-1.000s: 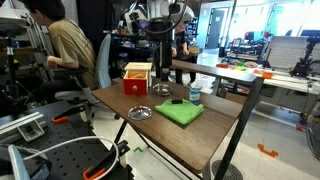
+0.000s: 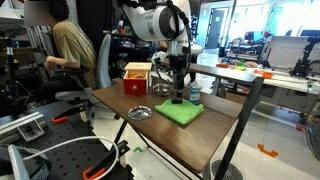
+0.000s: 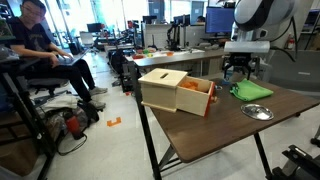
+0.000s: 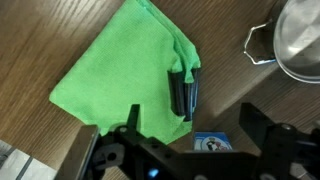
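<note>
A green cloth (image 4: 115, 75) lies spread on the brown table, also visible in exterior view 1 as the green cloth (image 2: 180, 111). Along its edge rests a small dark, slim object (image 4: 177, 95), partly on the cloth in the wrist view; what it is I cannot tell. My gripper is open above it, and the dark object shows in the gap between the fingers. From the side, the gripper (image 2: 179, 73) hangs over the cloth, apart from it. Nothing is held.
A metal bowl (image 4: 300, 40) and a blue-and-white can (image 4: 211, 141) stand beside the cloth. A silver plate (image 2: 140, 113) lies near the front edge. A cream box with an open drawer (image 3: 196, 98) with orange contents is at the table's other end.
Over the last second my arm has moved right and downward, from near the box and bowl to above the cloth. The cloth and the dark object look unmoved.
</note>
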